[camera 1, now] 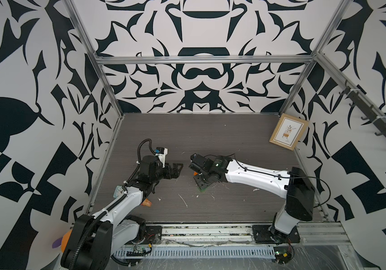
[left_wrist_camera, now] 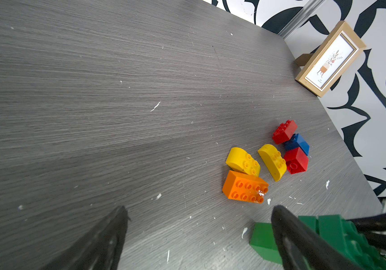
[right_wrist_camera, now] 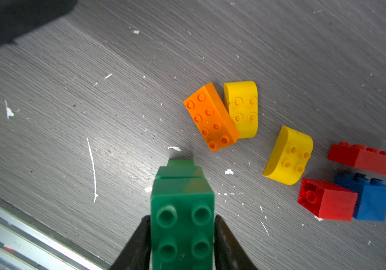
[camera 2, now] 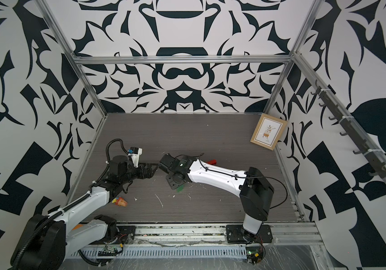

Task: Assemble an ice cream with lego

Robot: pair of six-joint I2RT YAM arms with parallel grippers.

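A green brick stack [right_wrist_camera: 182, 200] rises between the two fingers of my right gripper, which lie close along both its sides; whether they press on it I cannot tell. In the left wrist view that green stack [left_wrist_camera: 265, 240] shows at the lower right, partly behind a dark finger. My left gripper stands open and empty, to the left of the right one. Beyond the stack lie an orange brick [right_wrist_camera: 212, 117], a yellow curved brick [right_wrist_camera: 241, 109] touching it, and a second yellow brick [right_wrist_camera: 289, 156] apart.
Farther right a long red brick [right_wrist_camera: 368, 159], a smaller red brick [right_wrist_camera: 327, 200] and a blue brick [right_wrist_camera: 367, 195] lie clustered. An orange object [camera 2: 119, 202] sits beside the left arm. A picture frame [camera 1: 288, 131] leans at the back right. The back of the table is otherwise clear.
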